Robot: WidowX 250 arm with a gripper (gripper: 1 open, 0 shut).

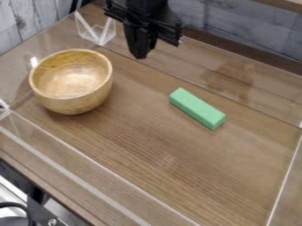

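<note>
My gripper (147, 45) hangs at the top centre of the camera view, dark, its tip pointing down and shut, with nothing visible between its fingers. It is above the table, behind and between a wooden bowl (71, 81) on the left and a green block (197, 109) lying flat and angled at the centre right. The bowl looks empty.
The wooden table (165, 177) is clear in front and at the right. A clear plastic object (101, 26) stands at the back left. Cables run along the left edge.
</note>
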